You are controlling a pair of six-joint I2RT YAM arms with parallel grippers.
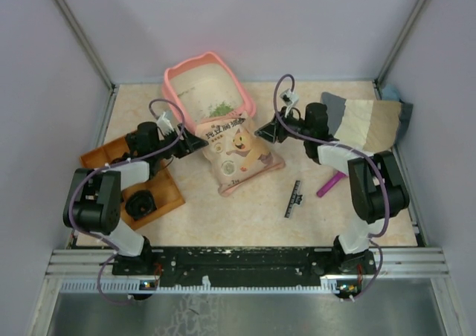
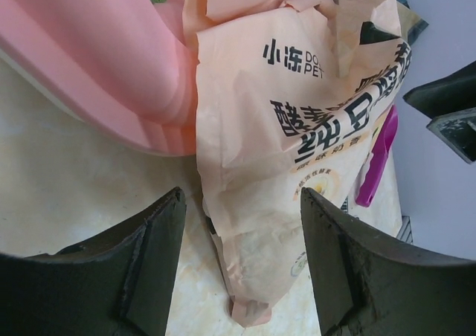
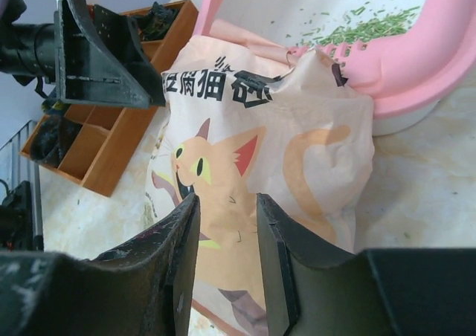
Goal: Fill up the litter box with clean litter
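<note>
A printed litter bag (image 1: 242,157) with a cartoon cat lies in the centre, its top end against the pink litter box (image 1: 171,83), which holds pale litter with a green patch. My left gripper (image 1: 199,144) is at the bag's upper left corner, fingers apart on either side of that edge in the left wrist view (image 2: 239,224), not closed on it. My right gripper (image 1: 263,133) is at the bag's upper right side; in the right wrist view (image 3: 229,210) its fingertips are a short gap apart over the cat print. Whether they touch the bag is unclear.
A wooden compartment tray (image 1: 167,191) with dark items sits at the left. A black tool (image 1: 292,198), a purple object (image 1: 330,183) and folded cloths (image 1: 372,120) lie at the right. The front middle table is clear.
</note>
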